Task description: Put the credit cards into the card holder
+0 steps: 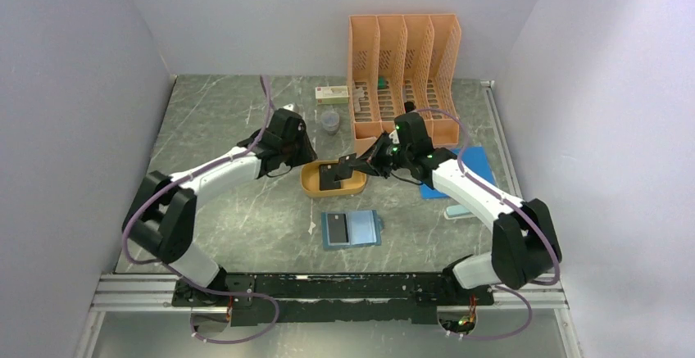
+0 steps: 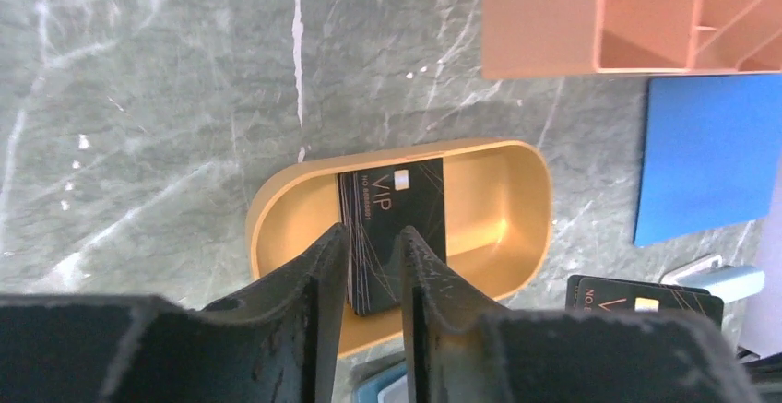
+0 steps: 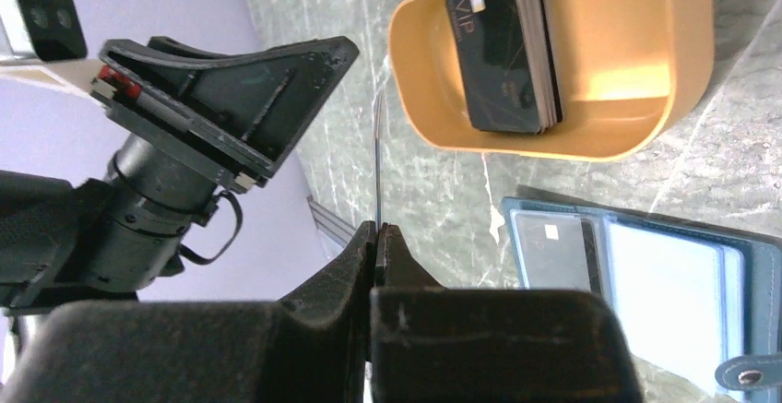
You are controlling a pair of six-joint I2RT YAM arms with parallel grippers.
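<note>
A thin black card is pinched in my right gripper, which is shut on it; the right wrist view shows this card (image 3: 377, 159) nearly edge-on. Several black cards (image 2: 398, 219) lie stacked in a tan tray (image 2: 277, 186). My left gripper stands open by the tray's back left corner, its fingers apart and nothing between them. The blue card holder (image 1: 374, 242) lies opened flat in front of the tray, with a dark card (image 3: 553, 254) in its left pocket and a pale right side (image 3: 666, 288).
Behind the tray stands a tan compartment rack (image 1: 364, 133), with a clear cup (image 1: 329, 122) and a small box (image 1: 332, 95) to its left. A blue sheet (image 1: 475, 165) lies to the right. The counter's left side is free.
</note>
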